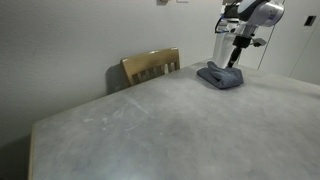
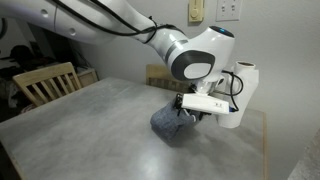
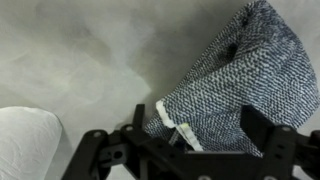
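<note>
A dark grey-blue woven cloth (image 1: pixel 220 75) lies bunched on the grey table near its far right end. In the wrist view the cloth (image 3: pixel 240 85) fills much of the right side, with a white-edged strip crossing between the fingers. My gripper is open, its two fingers apart over the cloth. From the second exterior view, the gripper (image 2: pixel 195 115) sits low at the cloth (image 2: pixel 172 122), whose right part it hides. Whether the fingertips touch the fabric cannot be told.
Close to the arm stands a white roll-shaped object (image 2: pixel 240 95); its rounded top (image 3: pixel 25 140) shows at the wrist view's lower left. A wooden chair (image 1: pixel 150 66) stands at the table's back edge, another chair (image 2: pixel 55 82) farther left. Most of the tabletop (image 1: pixel 150 130) is bare.
</note>
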